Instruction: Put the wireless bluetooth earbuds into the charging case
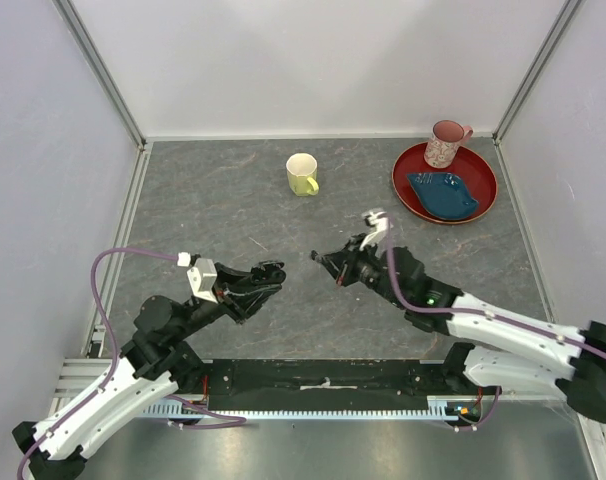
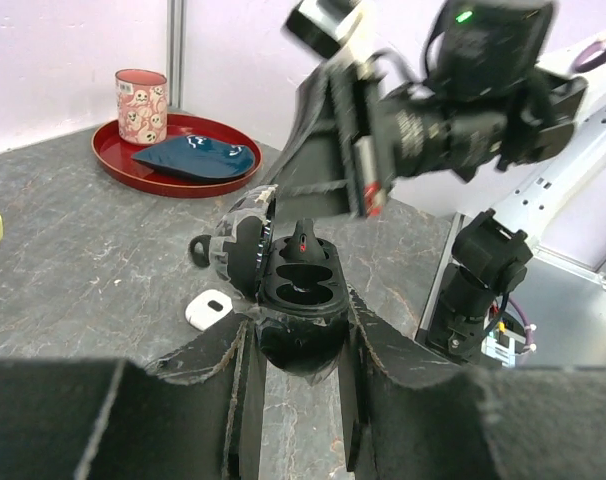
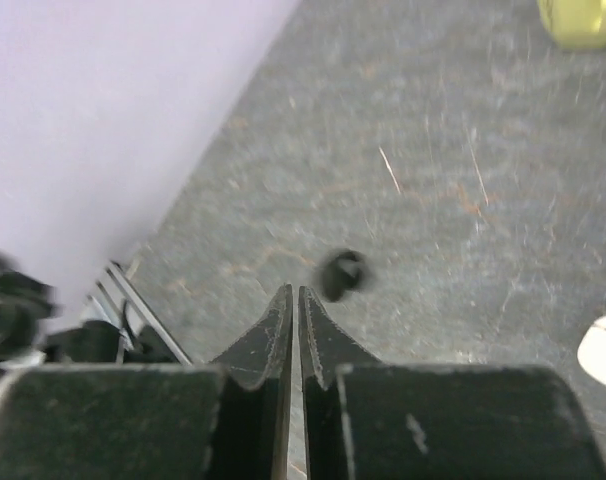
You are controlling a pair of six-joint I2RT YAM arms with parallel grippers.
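Observation:
The black charging case [image 2: 298,330], lid open and earbud slots showing, is held upright by my left gripper in the left wrist view. My right gripper has its fingertips together; in the top view a small dark item, likely an earbud [image 1: 316,257], sits at its tips, right of the case [image 1: 268,272]. The right wrist view shows a blurred dark object [image 3: 345,275] beyond those fingertips; what it is I cannot tell for sure. A white oval item [image 2: 208,310] with a dark mark lies on the table to the right of the case.
A red tray [image 1: 408,200] holding a blue dish [image 1: 443,195] and a patterned mug [image 1: 443,145] stands back right. A yellow mug [image 1: 301,175] stands at back centre. The grey table [image 1: 213,190] is otherwise largely clear.

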